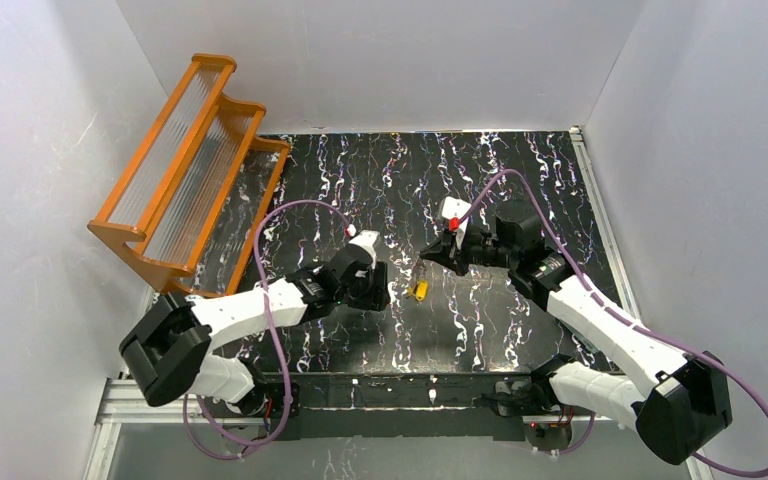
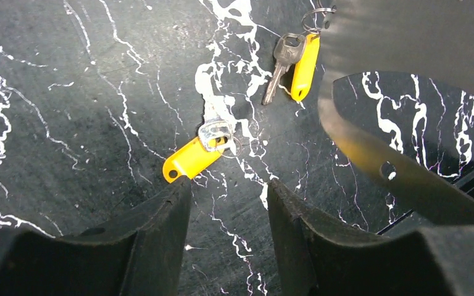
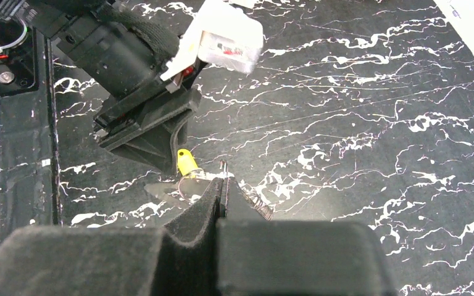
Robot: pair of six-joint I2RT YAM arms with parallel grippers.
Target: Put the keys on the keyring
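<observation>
In the left wrist view, one key (image 2: 215, 132) with a yellow tag (image 2: 191, 159) lies on the dark marbled table ahead of my left gripper. That gripper stands open, its fingers spread and empty. My right gripper (image 1: 432, 258) is shut; at its tip, a metal ring (image 2: 313, 20) carries another key (image 2: 286, 58) and a second yellow tag (image 2: 306, 66). This tag hangs below the right gripper in the top view. From above, the left gripper (image 1: 384, 296) hides the lying key.
A wooden rack with ribbed clear panels (image 1: 168, 165) stands at the back left. The two grippers are close together near the table's middle. Bare table (image 1: 415, 170) extends behind them.
</observation>
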